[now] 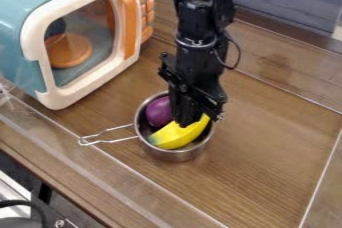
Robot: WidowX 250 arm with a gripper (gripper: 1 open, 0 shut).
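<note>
My gripper (pixel 191 107) reaches down from the top into a small steel pot (pixel 171 153) with a wire handle on its left. Inside lie a purple eggplant (pixel 159 112) and a yellow banana (pixel 177 135), with the fingertips over or among them. The tips are dark and partly hidden, and I cannot make out anything held between them.
A toy microwave (pixel 60 27) with an orange plate inside stands at the back left. The wooden counter (pixel 267 152) is clear to the right. A low wall runs along the back, and a dark cable lies at the lower left.
</note>
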